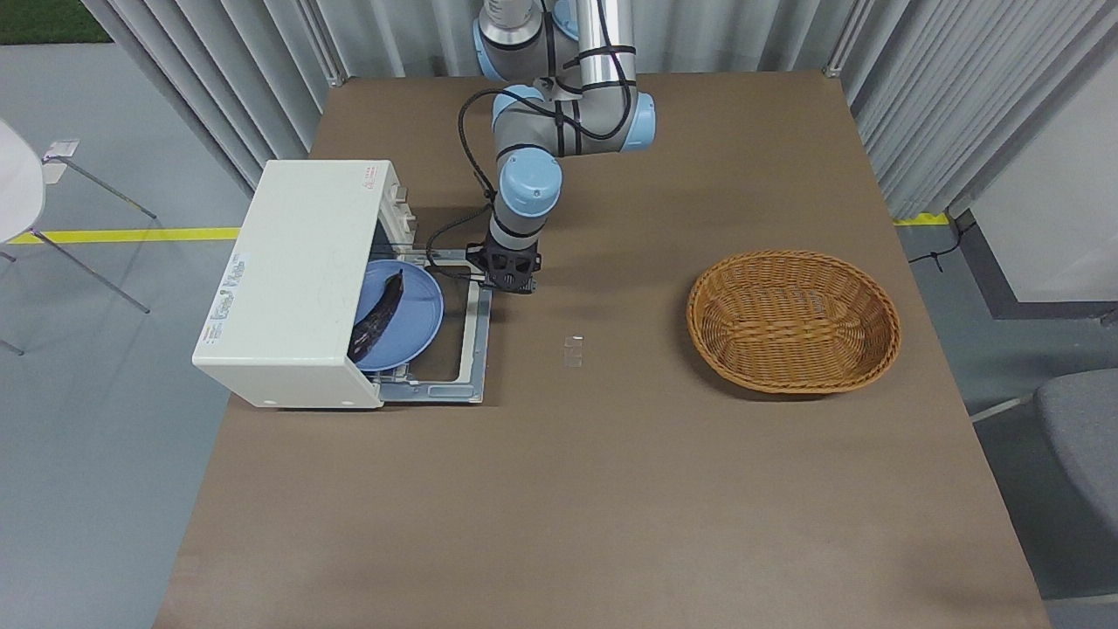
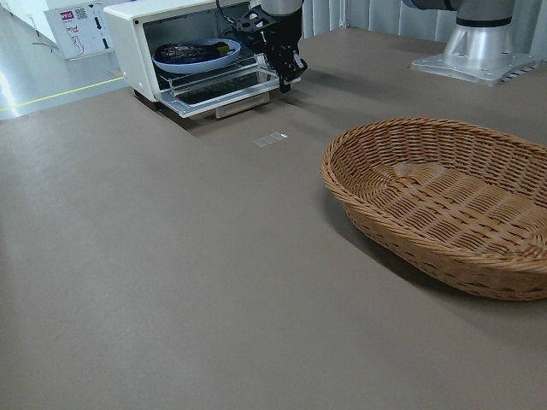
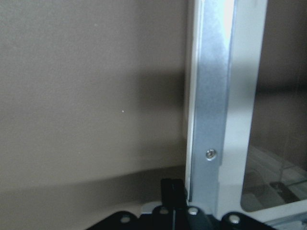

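The white toaster oven point(image 1: 283, 283) stands at the left of the table with its door point(image 1: 471, 356) lowered flat. Inside the opening a dark eggplant point(image 1: 377, 320) rests on a blue plate point(image 1: 414, 320). My gripper point(image 1: 505, 281) is at the outer edge of the lowered door, near its back corner. In the wrist view the black fingertips point(image 3: 173, 191) are right beside the door's metal rim point(image 3: 206, 124), low over the table; whether they are open or shut on it is unclear.
A wicker basket point(image 1: 792, 320) sits on the right half of the table point(image 1: 608, 482). The middle and front of the table are clear apart from a small clear sticker.
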